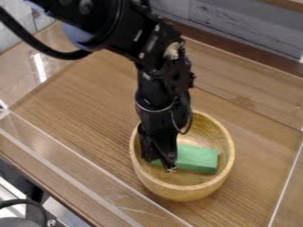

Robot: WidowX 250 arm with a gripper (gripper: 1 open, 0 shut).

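A black robot gripper point(159, 155) reaches down from the top into a light wooden bowl point(213, 182) on the right of the table. A green rectangular block point(197, 160) lies in the bowl, partly hidden behind the gripper. The fingertips are low in the bowl at the block's left end; the fingers look shut, and whether anything is between them is hard to see.
The wooden table point(71, 106) is clear to the left and behind the bowl. A pale plank wall point(236, 27) runs along the back. Dark cables and parts sit off the table's near left edge.
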